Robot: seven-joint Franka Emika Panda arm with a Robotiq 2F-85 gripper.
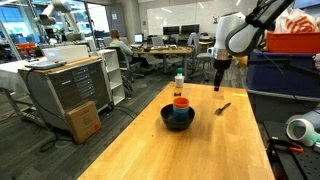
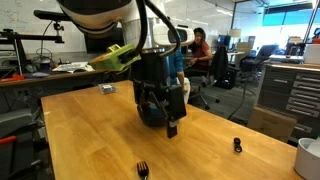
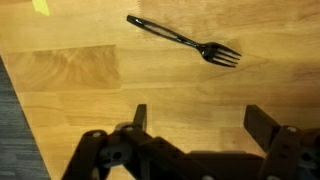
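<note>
A black fork (image 3: 185,40) lies flat on the wooden table, its tines toward the right in the wrist view; it also shows as a dark fork (image 1: 223,108) in exterior view 1. My gripper is open above bare wood, its two fingers wide apart and nothing between them. In exterior view 1, the gripper (image 1: 218,87) hangs over the table's far right part, beyond the fork. A black bowl (image 1: 178,118) stands mid-table with a stacked red and blue cup (image 1: 181,105) in it.
Behind the bowl stands a white bottle with a green cap (image 1: 179,78). A small dark object (image 2: 237,145) lies on the table, and a white cylinder (image 2: 308,157) stands at its edge. The near part of the table is clear.
</note>
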